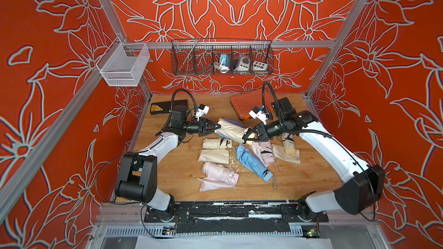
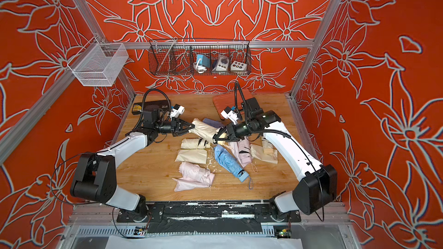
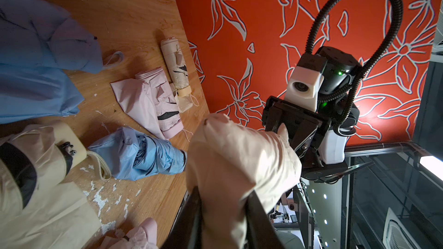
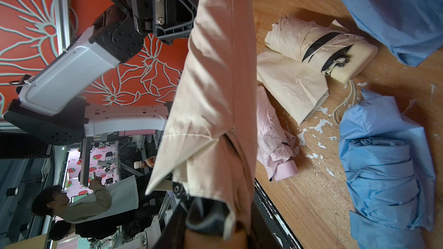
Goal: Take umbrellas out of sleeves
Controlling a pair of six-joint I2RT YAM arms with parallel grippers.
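A cream umbrella in its sleeve (image 1: 233,129) is held aloft across the middle of the table. My right gripper (image 1: 249,136) is shut on its handle end, with the loose sleeve edge showing in the right wrist view. My left gripper (image 1: 216,127) has its fingertips around the far end; in the left wrist view cream cloth (image 3: 230,170) lies between the blurred fingers, and whether they grip it cannot be told.
Below lie cream (image 1: 214,143), blue (image 1: 251,163), pink (image 1: 217,175) and further umbrellas and sleeves. An orange case (image 1: 244,101) and a black box (image 1: 166,106) sit at the back. The table's left side is mostly clear.
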